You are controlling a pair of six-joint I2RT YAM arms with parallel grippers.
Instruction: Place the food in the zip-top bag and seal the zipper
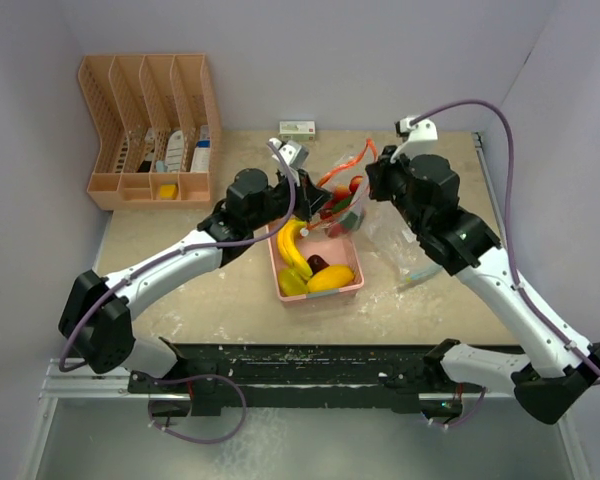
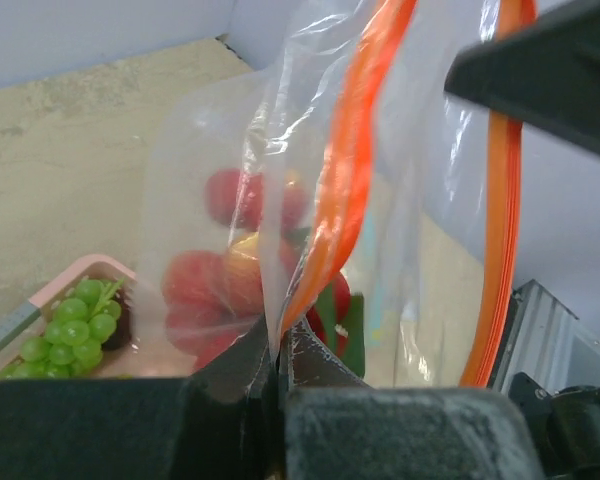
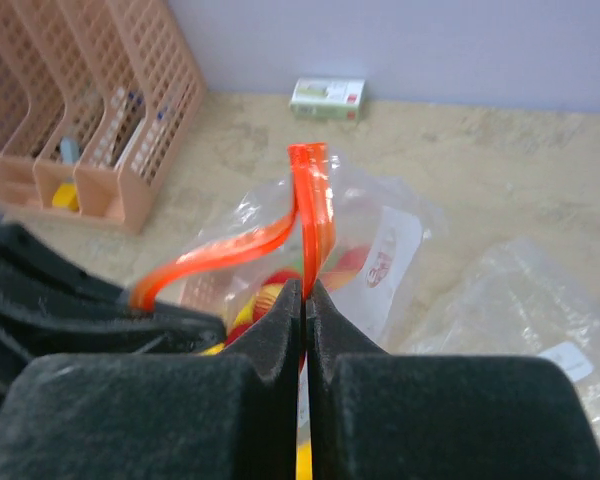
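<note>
A clear zip top bag with an orange zipper (image 1: 359, 158) hangs between my two grippers, its mouth gaping. Red fruit (image 2: 205, 290) and something green lie inside it, blurred by the plastic. My left gripper (image 1: 325, 197) is shut on one side of the rim; in the left wrist view the orange strip (image 2: 342, 185) runs down into its fingers. Opposite, my right gripper (image 1: 372, 178) is shut on the other end, where the orange zipper (image 3: 312, 200) folds upright between its fingertips. The bag's lower part is partly hidden by the arms in the top view.
Below the bag, a pink basket (image 1: 277, 262) holds bananas (image 1: 292, 250), a yellow mango-like fruit (image 1: 330, 278) and other produce. Another clear bag (image 3: 540, 330) lies on the table at right. A divided peach rack (image 1: 105, 190) and a small box (image 1: 297, 130) stand at the back.
</note>
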